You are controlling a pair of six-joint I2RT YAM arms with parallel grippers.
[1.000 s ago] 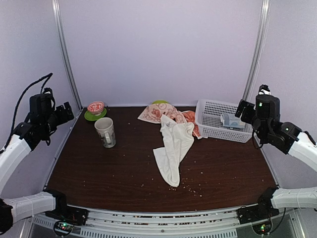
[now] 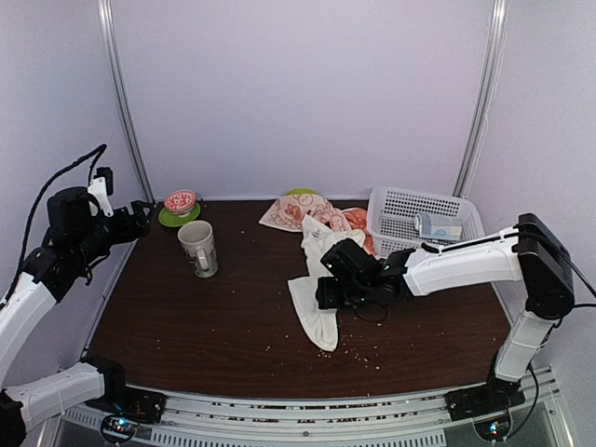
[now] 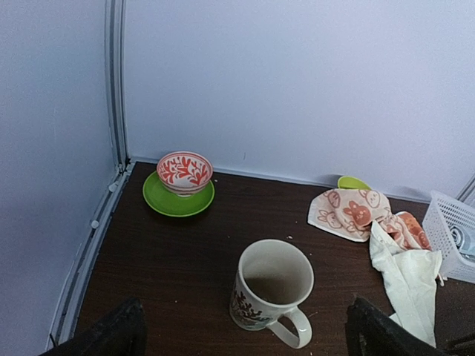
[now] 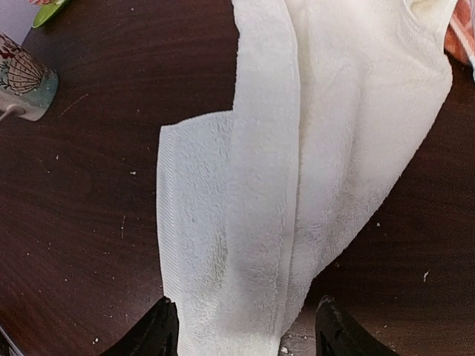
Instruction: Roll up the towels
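A white towel (image 2: pixel 314 315) lies loosely folded in the middle of the table, a long strip along it (image 4: pixel 263 193). Behind it is a crumpled pink patterned towel (image 2: pixel 289 212) (image 3: pixel 349 213). My right gripper (image 2: pixel 331 296) is low over the white towel's front part, fingers (image 4: pixel 156 330) apart on either side of its near end, nothing seen held. My left gripper (image 2: pixel 142 212) hangs open in the air at the left edge, empty, the mug in view between its fingers.
A mug (image 2: pixel 198 250) stands left of centre. A red bowl (image 2: pixel 180 197) on a green plate (image 2: pixel 169 218) is at back left, a white basket (image 2: pixel 396 200) at back right. Crumbs lie near the front; the front left table is clear.
My right arm has swung from the right side down and leftward over the white towel. My left arm has shifted slightly. The towels lie as before.
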